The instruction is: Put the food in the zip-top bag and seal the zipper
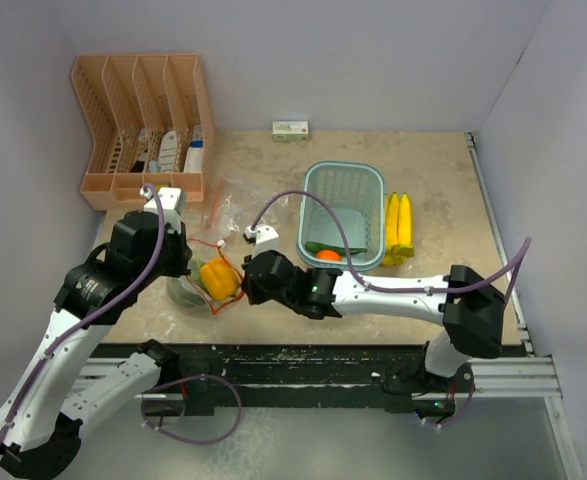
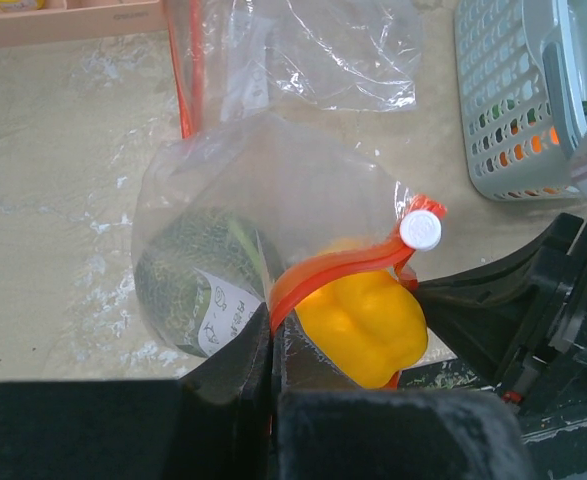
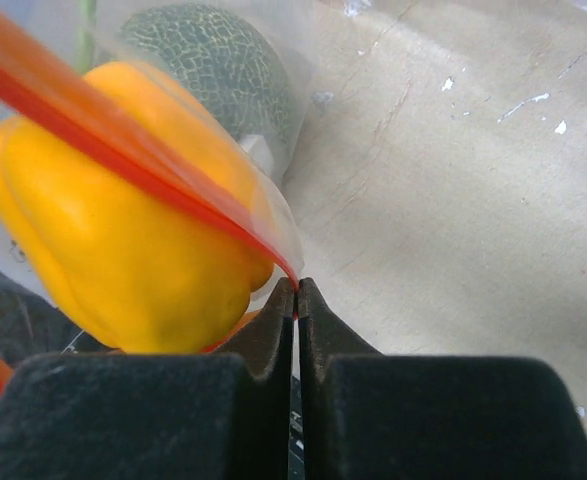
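The clear zip top bag (image 2: 258,165) has a red zipper edge (image 2: 338,268). Inside it lies a green, rough-skinned round item (image 2: 198,265), and a yellow pepper (image 2: 368,320) sits at its mouth. My left gripper is shut, with the red edge running between its fingertips. A white round slider (image 2: 420,230) sits near the other end of that edge. On the opposite side of the mouth, my right gripper is shut on a thin stretch of red-edged bag rim beside the yellow pepper (image 3: 123,210).
Right of the bag stands a blue-grey basket (image 1: 309,200) holding a green vegetable (image 1: 331,249) and an orange item (image 1: 329,256). Bananas (image 1: 399,225) lie beyond it. Another clear bag (image 1: 241,205) lies behind; a tan divided rack (image 1: 98,188) stands back left.
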